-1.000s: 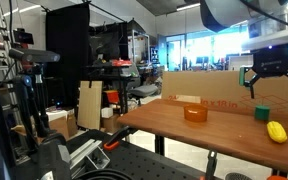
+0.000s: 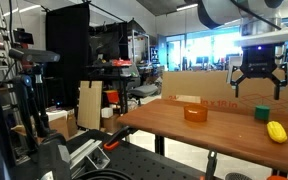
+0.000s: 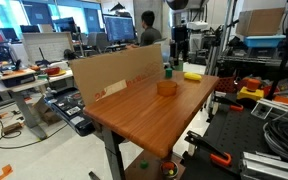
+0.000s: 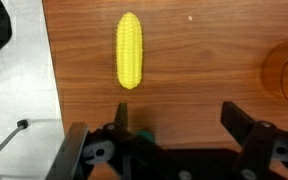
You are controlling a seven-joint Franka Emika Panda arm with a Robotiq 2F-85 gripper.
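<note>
My gripper hangs open above the table, its two black fingers wide apart and nothing between them. A yellow corn cob [image 4: 129, 50] lies on the wood, ahead of the left finger in the wrist view; in exterior view 1 the same corn [image 2: 276, 132] is near the table's right edge. An orange bowl [image 2: 195, 113] stands farther left on the table and shows partly at the right of the wrist view. Behind the corn stands a green object [image 2: 262, 113]; in the wrist view, the gripper covers most of it.
The brown wooden table [image 2: 164, 122] is bare between bowl and corn. A tan panel [image 3: 114, 75] rises along one long side. Cables and a black case [image 3: 264, 130] lie beside the table in exterior view 2.
In exterior view 1 the gripper has shifted a little to the left and slightly up over the second. The corn, bowl and green object have stayed put.
</note>
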